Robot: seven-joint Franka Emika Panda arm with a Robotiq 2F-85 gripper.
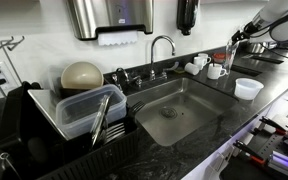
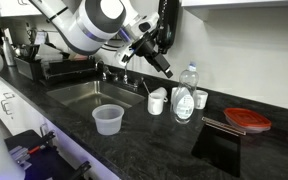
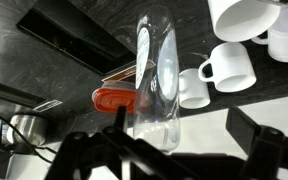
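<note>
A clear plastic bottle (image 2: pixel 185 95) with a pale label stands upright on the dark counter in exterior view 2. My gripper (image 2: pixel 165 58) is above and to the left of it in that view, apart from it. In the wrist view the bottle (image 3: pixel 166 85) shows below the open gripper, its lower end hidden near the left finger (image 3: pixel 116 140). Nothing is held. At the far right of exterior view 1, the gripper (image 1: pixel 232 46) appears small, close to the top of the bottle (image 1: pixel 230 57).
White mugs (image 3: pixel 227 66) stand beside the bottle. A white bowl (image 2: pixel 109 120) sits near the counter's front edge. Red lids (image 2: pixel 247 119) and a black mat (image 2: pixel 217 151) lie to the right. The sink (image 1: pixel 174 110) and a loaded dish rack (image 1: pixel 79 140) are farther off.
</note>
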